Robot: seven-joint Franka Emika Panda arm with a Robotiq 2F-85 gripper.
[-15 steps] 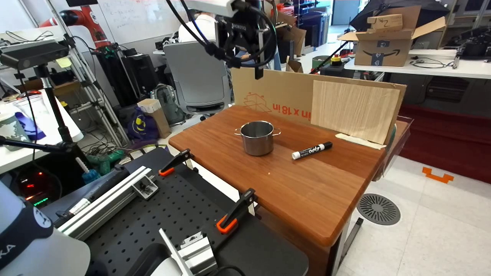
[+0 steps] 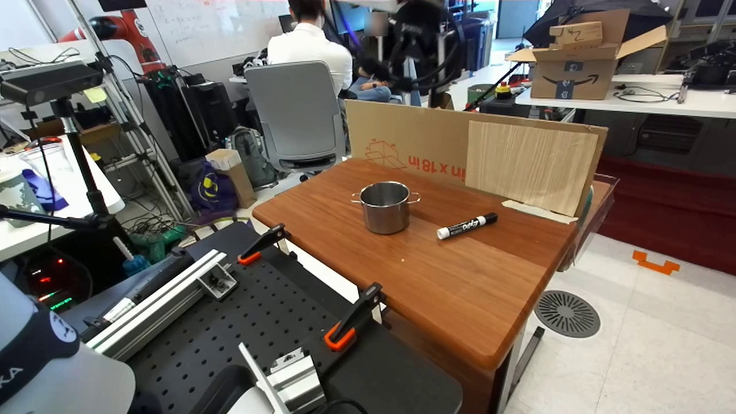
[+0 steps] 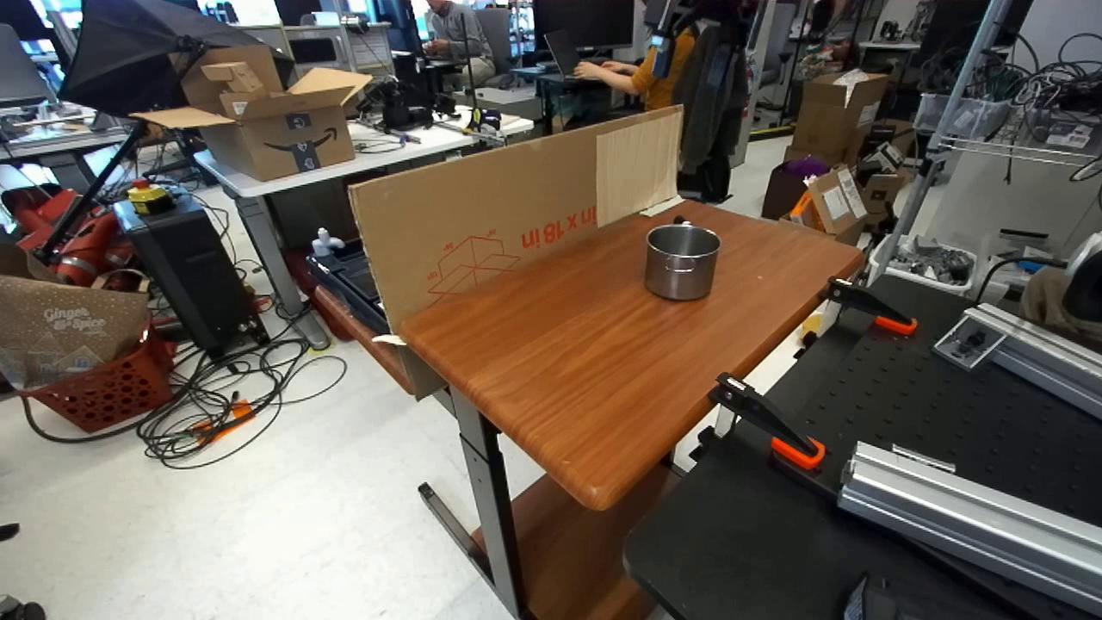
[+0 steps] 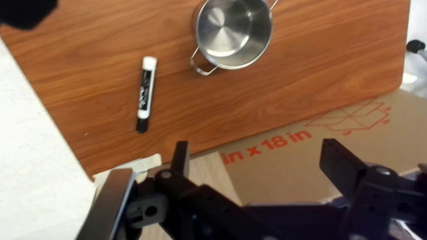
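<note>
On the wooden table a steel pot (image 2: 386, 215) with two wire handles stands upright; looking down in the wrist view, the pot (image 4: 230, 36) appears empty. A black-and-white marker (image 2: 467, 226) lies on the tabletop beside it, apart from the pot. In exterior view 2 the pot (image 3: 682, 267) hides nearly all of the marker. High above the table, my gripper is open, its two fingers far apart and nothing between them. The marker (image 4: 145, 94) and pot are both outside the gap between the fingers in the wrist view.
A cardboard panel (image 2: 414, 141) stands along the table's far edge, with a light wood-grained sheet (image 2: 531, 165) against it. Black clamps (image 2: 355, 317) with orange grips sit at the near edge. Much of the tabletop (image 3: 558, 351) is bare.
In exterior view 1 my gripper has moved up and to the right, blurred now at the top edge. The pot and marker have stayed in place.
</note>
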